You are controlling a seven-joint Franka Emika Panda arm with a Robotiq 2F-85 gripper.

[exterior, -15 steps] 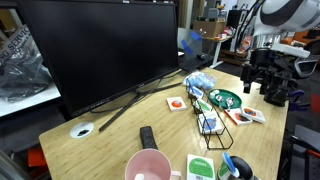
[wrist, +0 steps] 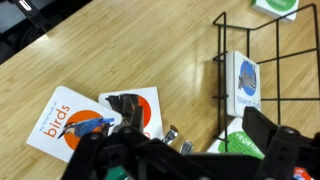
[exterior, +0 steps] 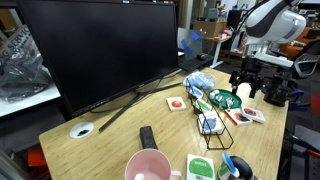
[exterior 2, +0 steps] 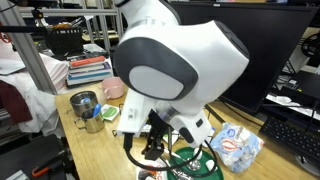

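Observation:
My gripper (exterior: pixel 245 82) is open above the right part of the table, near a green plate (exterior: pixel 222 99). In the wrist view its dark fingers (wrist: pixel 275 145) flank the lower edge, and nothing is gripped between them. Below lie two small square picture books: one marked "birds (wrist: pixel 70 128)" and another with a dark furry animal on a red disc (wrist: pixel 142 105). A black wire rack (wrist: pixel 221 75) holds an upright white book (wrist: pixel 243 82). Metal utensil-like ends (wrist: pixel 171 134) show between the fingers, partly hidden. The robot's white wrist covers much of the second exterior view.
A pink mug (exterior: pixel 150 165), metal cup (exterior: pixel 224 168) and black remote (exterior: pixel 147 139) occupy the near side. Other picture books (exterior: pixel 177 104) lie flat. A large monitor (exterior: pixel 125 50) and a plastic bag (exterior 2: pixel 238 145) stand behind. Bare wood shows at centre left.
In exterior view 1, the gripper has shifted left and slightly downward in the picture, toward the green plate. The table objects look unmoved.

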